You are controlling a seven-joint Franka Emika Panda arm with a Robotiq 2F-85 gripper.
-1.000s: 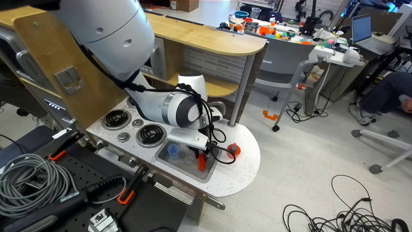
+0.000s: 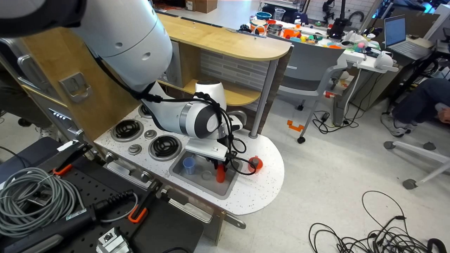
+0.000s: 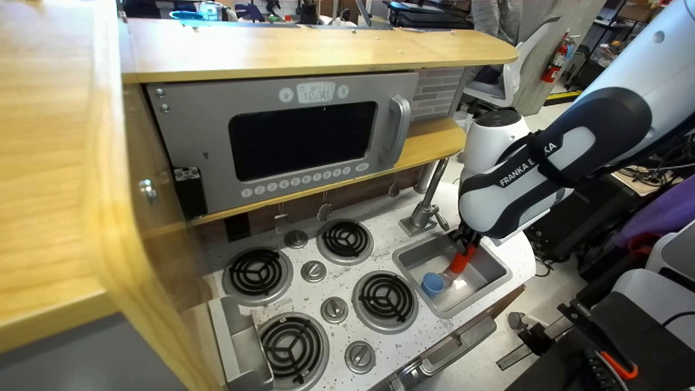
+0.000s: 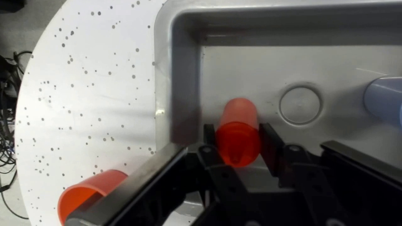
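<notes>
A red cylindrical object [image 4: 239, 145] is held in my gripper, with dark fingers [image 4: 269, 141] pressed against both its sides. My gripper is shut on it, over the grey sink [image 4: 241, 71]. Exterior view 2 shows the same red object [image 3: 461, 260] tilted inside the basin, below the arm's wrist. Whether its lower end touches the sink floor, I cannot tell. Toward the stove side of the basin is a blue cup [image 3: 433, 284]. An orange-red cup [image 4: 94, 188] stands upright on the white speckled counter, outside the sink.
The sink rim [image 2: 225, 195] surrounds the held object closely. A faucet [image 3: 424, 218] rises behind the basin, and stove burners [image 3: 385, 301] lie beside it. Cables [image 2: 231, 139] loop around the wrist. Counter [image 2: 265, 185] with an orange-red cup on it extends around the sink's rounded end.
The arm has shifted slightly, its hand moving a little up and right in exterior view 1. The red object remains between the fingers in nearly the same place. The cups have not moved.
</notes>
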